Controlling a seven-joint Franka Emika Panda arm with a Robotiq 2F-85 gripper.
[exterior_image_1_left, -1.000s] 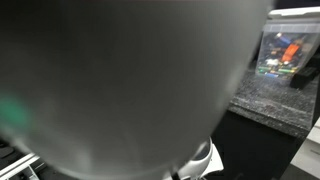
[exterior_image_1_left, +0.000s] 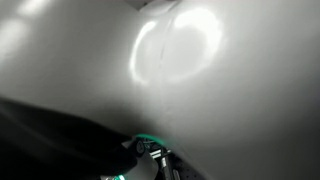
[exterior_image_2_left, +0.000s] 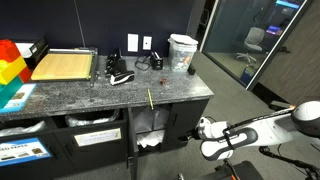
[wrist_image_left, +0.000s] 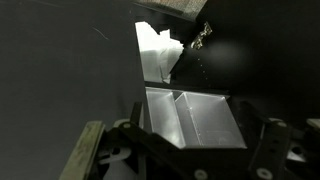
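Observation:
At the lower edge of the wrist view, my gripper appears open, its fingers (wrist_image_left: 86, 150) spread to either side. I see nothing held between them. Beyond it is a dark cabinet space with a pale divided bin (wrist_image_left: 210, 120) and, above that, a crumpled white sheet (wrist_image_left: 157, 52). A small brassy piece (wrist_image_left: 202, 36) shows on the dark surface to the upper right. In exterior view 2, my white arm (exterior_image_2_left: 262, 130) reaches left toward the black cabinets, low beside the counter; its fingertips are too small to make out there.
A grey countertop (exterior_image_2_left: 130, 92) runs above the cabinets, carrying a wooden board (exterior_image_2_left: 62, 66), a black device (exterior_image_2_left: 118, 70) and a clear tub (exterior_image_2_left: 183, 52). Below, the cabinet opening (exterior_image_2_left: 150, 125) holds pale items. An office chair (exterior_image_2_left: 250, 55) stands far behind on open floor.
In exterior view 1, the arm has swung from leaving the counter and tub in view to filling the frame, and the picture has since brightened.

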